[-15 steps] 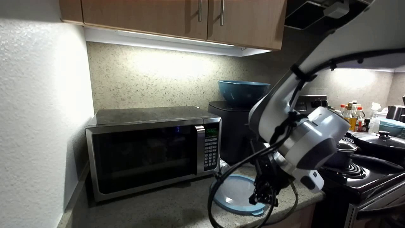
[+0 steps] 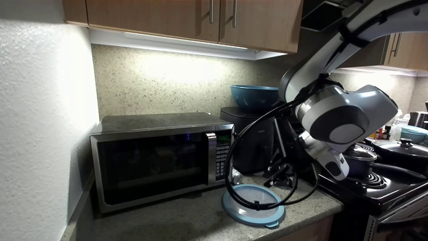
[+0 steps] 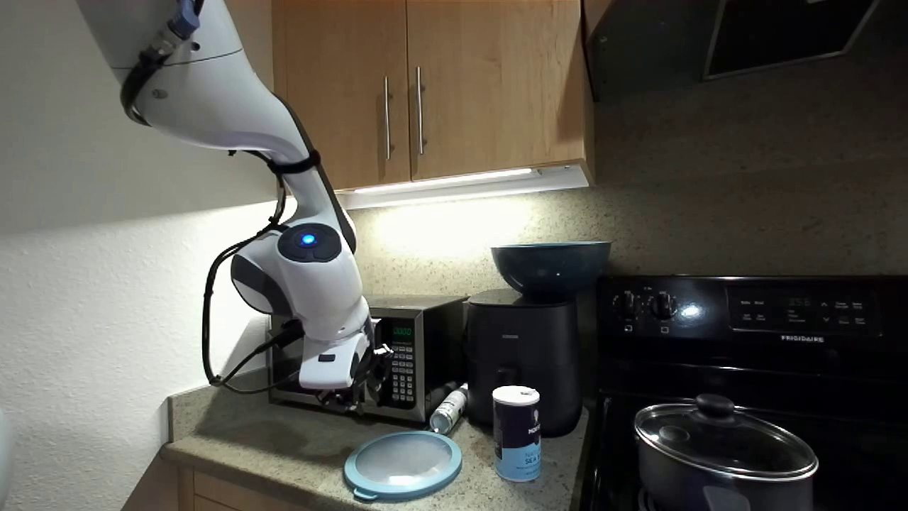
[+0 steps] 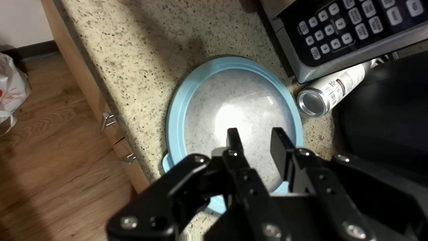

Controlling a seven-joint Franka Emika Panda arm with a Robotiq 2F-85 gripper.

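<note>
My gripper stands open above the counter, its two black fingers apart with nothing between them. Beneath it in the wrist view lies a round lid (image 4: 208, 104) with a blue rim and a clear middle, flat on the counter; the fingers hide its lower part. A canister (image 3: 516, 434) with a white top and dark and light-blue label stands upright right of the lid in exterior view 2. A can (image 4: 333, 89) lies on its side between the microwave (image 2: 156, 168) and the black appliance (image 3: 515, 358). In exterior view 1 the gripper partly blocks the canister's area.
A blue bowl (image 3: 553, 265) sits on top of the black appliance. Right of the counter is the stove, with a lidded pot (image 3: 723, 451) on it. Wooden cabinets (image 3: 494, 94) hang overhead. Counter in front of the microwave is clear except for the lid.
The arm has risen and drawn back from the camera of exterior view 1, lifting the gripper away from the counter's front. Its cable has swung up too. The lid lies where it was.
</note>
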